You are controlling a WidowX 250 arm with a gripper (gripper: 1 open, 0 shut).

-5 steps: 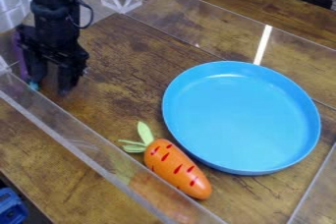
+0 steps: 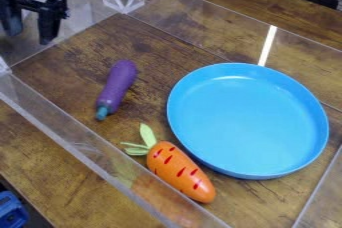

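A purple eggplant toy [image 2: 118,86] lies on the wooden floor of the clear-walled bin, left of centre. An orange carrot toy [image 2: 178,169] with green top lies at the lower middle. A blue plate [image 2: 247,122] fills the right side. My dark gripper [image 2: 27,27] is at the top left edge, above and left of the eggplant and apart from it; its fingers are too blurred and small to tell open from shut.
Clear plastic walls surround the wooden floor. Free floor shows at the top middle and left of the carrot. A blue object [image 2: 11,212] sits outside at the lower left.
My gripper has moved up and left to the edge. The eggplant, hidden at the left earlier, now lies near the middle in full view.
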